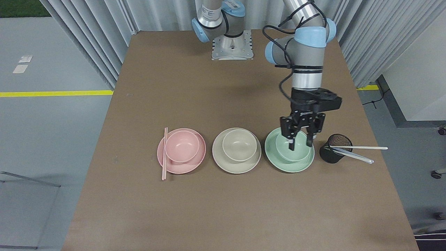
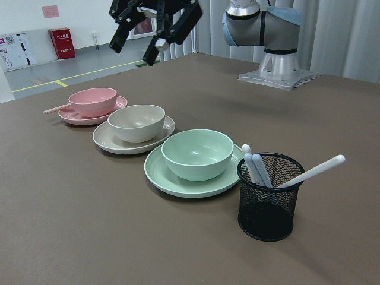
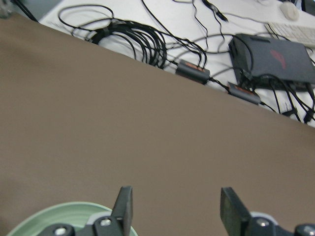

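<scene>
My gripper (image 1: 300, 142) hangs above the green bowl (image 1: 291, 152) on its green plate (image 1: 287, 166), fingers spread open with nothing between them; in the wrist view the plate's edge (image 3: 64, 215) shows beside the fingers. A black mesh holder (image 2: 265, 214) with white and pale blue chopsticks (image 1: 359, 147) stands to the right. A white bowl (image 1: 239, 144) on a white plate (image 1: 236, 167) sits in the middle, and a pink bowl (image 1: 182, 146) on a pink plate (image 1: 184, 167) at the left, pink chopsticks (image 1: 164, 154) along its left side.
The brown tabletop (image 1: 230, 209) is clear in front and behind the dishes. The base of my own arm (image 1: 232, 48) stands at the back edge. Beyond an edge in the wrist view lie cables (image 3: 133, 39) and a black box (image 3: 273, 61).
</scene>
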